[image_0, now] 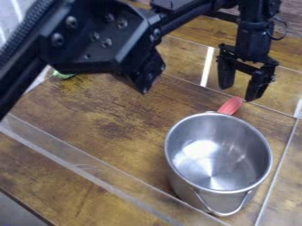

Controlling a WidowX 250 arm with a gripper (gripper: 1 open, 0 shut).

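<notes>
My gripper [245,78] hangs at the upper right with its fingers spread open, nothing between them, above and just behind a red elongated object [230,107] lying on the wooden table. The near end of that object is at the rim of a large steel pot [218,154], which stands at the lower right with its handle toward the front. A green object [63,73] at the left is mostly hidden behind the dark arm link in the foreground.
The wooden table [88,150] is clear at the middle and lower left. Transparent edges run along the front and right. The dark arm link covers much of the upper left.
</notes>
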